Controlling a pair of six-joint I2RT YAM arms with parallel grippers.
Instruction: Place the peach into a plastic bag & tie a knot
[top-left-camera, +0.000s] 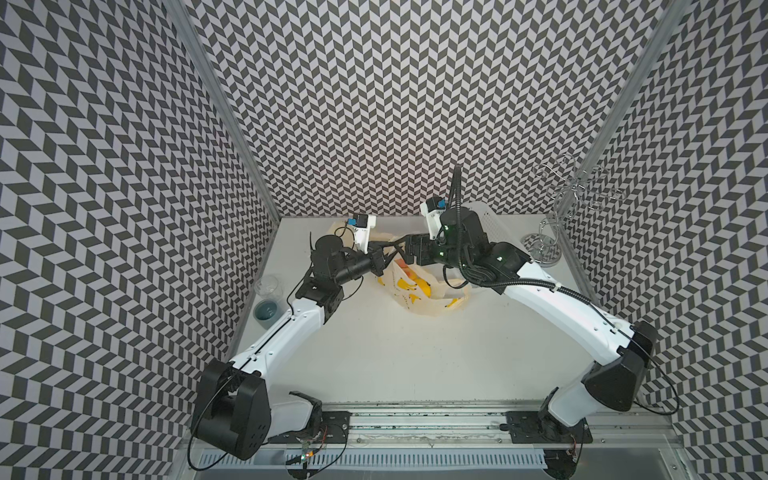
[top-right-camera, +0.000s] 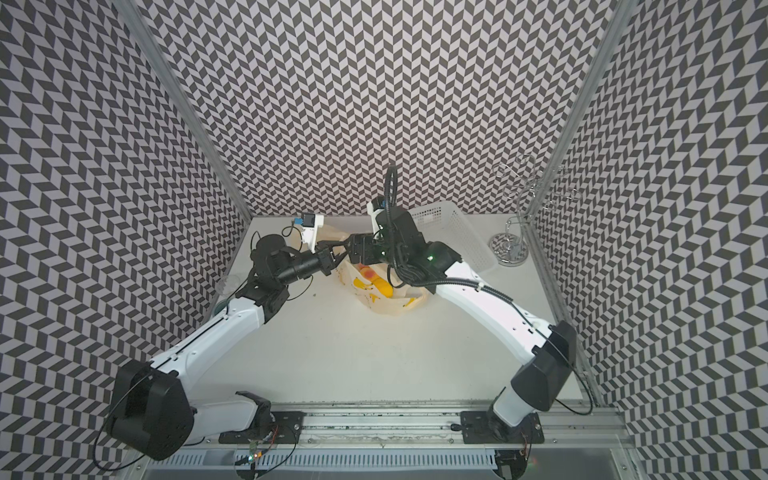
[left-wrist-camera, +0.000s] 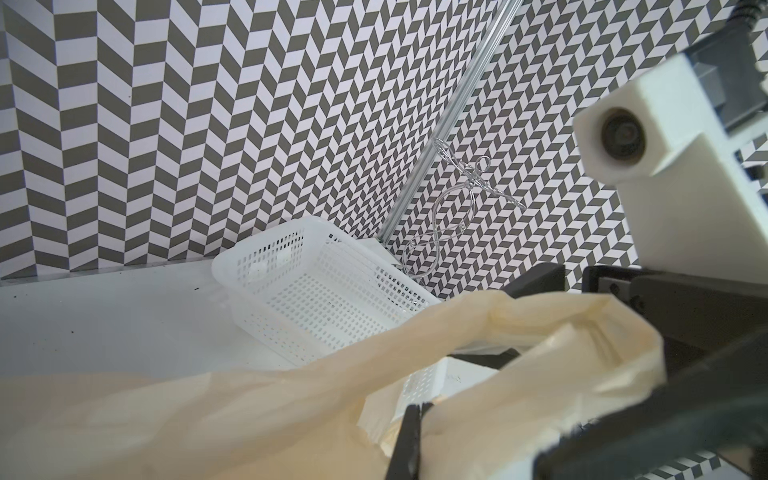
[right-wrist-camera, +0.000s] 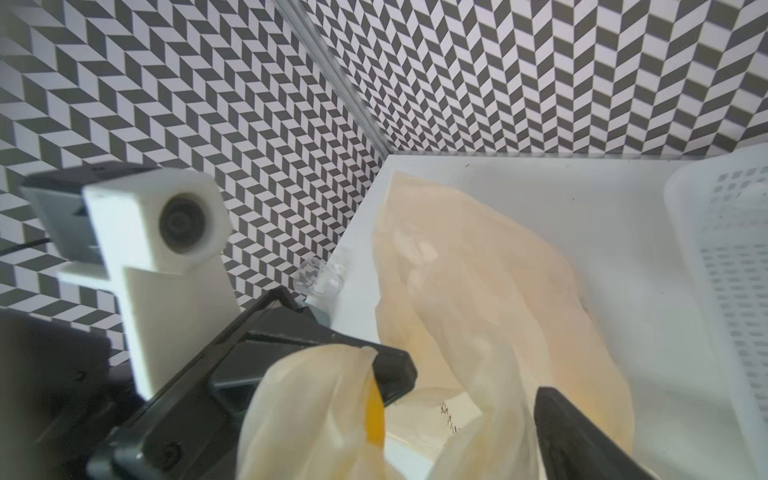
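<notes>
The cream plastic bag (top-left-camera: 424, 300) sits mid-table, with the reddish peach (top-right-camera: 368, 273) and a yellow fruit (top-right-camera: 382, 288) inside. My left gripper (top-left-camera: 392, 249) is shut on the bag's upper part, whose film (left-wrist-camera: 560, 360) fills much of the left wrist view. Right beside it my right gripper (top-right-camera: 349, 244) reaches around the raised bag film (right-wrist-camera: 488, 384), its fingers apart. From above, the two grippers overlap, so their tips are partly hidden.
A white perforated basket (right-wrist-camera: 720, 264) stands at the back right, near a metal rack (top-left-camera: 541, 249). A clear plastic cup stands at the left edge. The front of the table is clear.
</notes>
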